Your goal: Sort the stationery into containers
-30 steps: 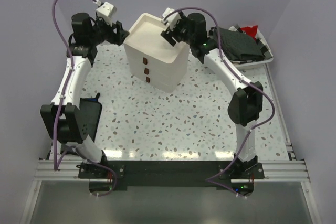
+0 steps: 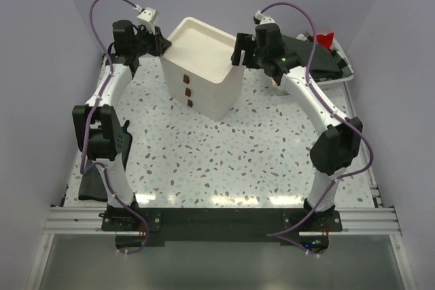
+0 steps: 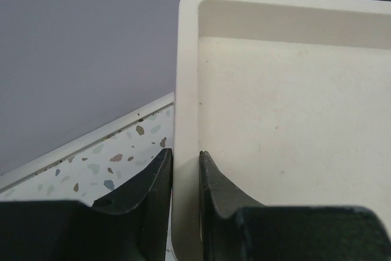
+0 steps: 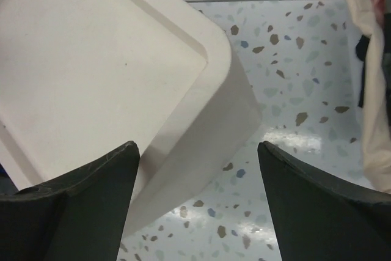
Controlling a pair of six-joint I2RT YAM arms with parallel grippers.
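A white drawer unit (image 2: 204, 89) with several dark knobs stands at the back centre, its top a shallow rimmed tray (image 2: 204, 45). In the left wrist view my left gripper is shut on the unit's white rim (image 3: 187, 90), one finger inside and one outside. My right gripper (image 2: 242, 52) is over the unit's right corner. In the right wrist view its fingers (image 4: 91, 200) stand well apart, with the unit's right rim (image 4: 177, 114) running between them close to the left finger. No stationery shows on the unit's top.
Behind my right arm, a white basket (image 2: 348, 73) holds a dark cloth (image 2: 309, 59) and a red item (image 2: 324, 39). A dark board (image 2: 95, 181) with a handle lies at the left edge. The middle of the speckled table (image 2: 224, 161) is clear.
My left gripper has moved right onto the unit's left rim and shut there. The right gripper has shifted from above the unit's top to its right corner, and lower. The unit stays in about the same place.
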